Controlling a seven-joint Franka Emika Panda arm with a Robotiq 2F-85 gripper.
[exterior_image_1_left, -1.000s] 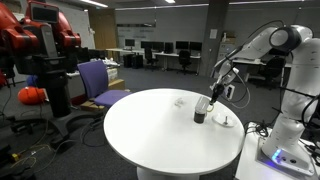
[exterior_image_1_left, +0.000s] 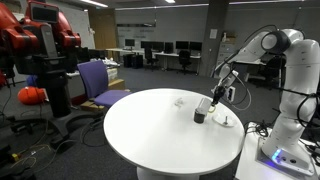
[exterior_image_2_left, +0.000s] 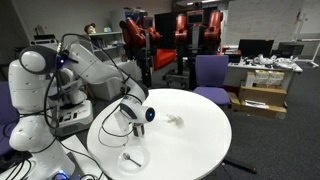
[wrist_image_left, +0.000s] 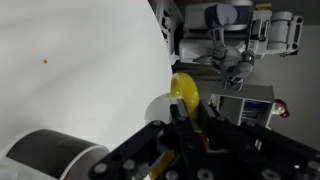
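In the wrist view my gripper is shut on a yellow object (wrist_image_left: 185, 88), long and slightly curved, that sticks out beyond the fingers. Below it shows a pale rounded shape (wrist_image_left: 158, 110), partly covered by the fingers; I cannot tell what it is. A dark cylinder (wrist_image_left: 50, 155) with a bright rim stands at the lower left of that view, apart from the yellow object. In the first exterior view the same dark cylinder (exterior_image_1_left: 200, 116) is upright on the white table, close by my gripper (exterior_image_1_left: 212, 107). The held object is too small to make out clearly there.
A white plate (exterior_image_1_left: 228, 122) with a small dark item on it lies near the table's edge by the arm base. Some pale small things (exterior_image_2_left: 175, 121) lie farther across. Most of the round white table (exterior_image_1_left: 150, 130) is bare. A purple chair (exterior_image_1_left: 95, 80) stands beyond it.
Over the last second the arm and gripper have shifted only slightly near the dark cylinder. The cylinder and plate look unmoved.
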